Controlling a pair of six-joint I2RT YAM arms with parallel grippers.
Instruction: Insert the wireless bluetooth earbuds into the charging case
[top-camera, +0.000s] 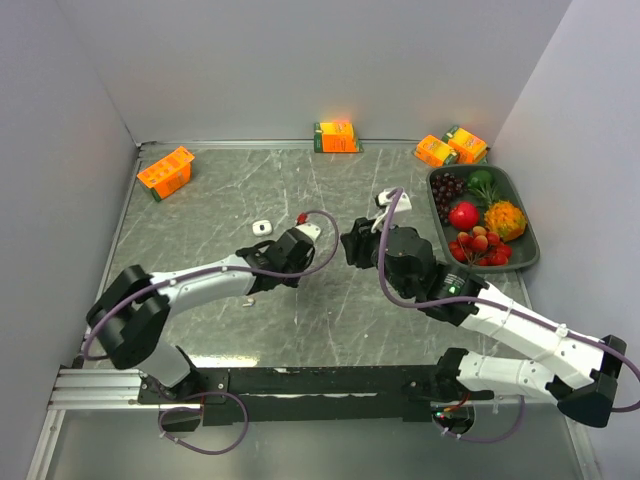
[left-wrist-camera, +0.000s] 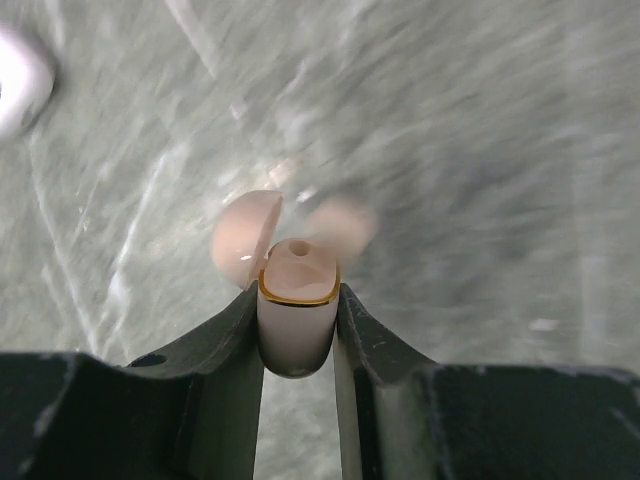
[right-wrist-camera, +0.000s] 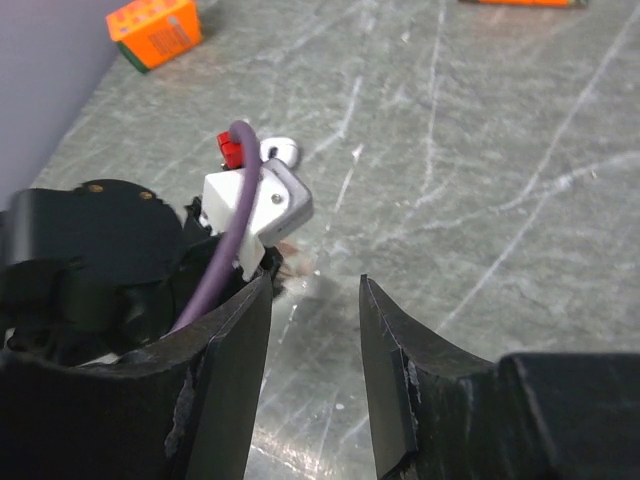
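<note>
In the left wrist view my left gripper is shut on a small beige earbud case (left-wrist-camera: 298, 290) with a gold rim. Just beyond it, blurred beige pieces (left-wrist-camera: 240, 240) sit low over the table, likely parts of case or earbuds; which is unclear. A white object (left-wrist-camera: 20, 85) lies at the upper left, seen also on the table (top-camera: 262, 228) in the top view. My right gripper is part open with nothing between its fingers, held to the right of my left gripper, which partly hides the beige pieces in the right wrist view.
Grey marble table (top-camera: 200, 225) with free room at centre and left. An orange box lies back left, more orange boxes (top-camera: 338, 137) at the back, and a tray of fruit (top-camera: 525, 250) on the right.
</note>
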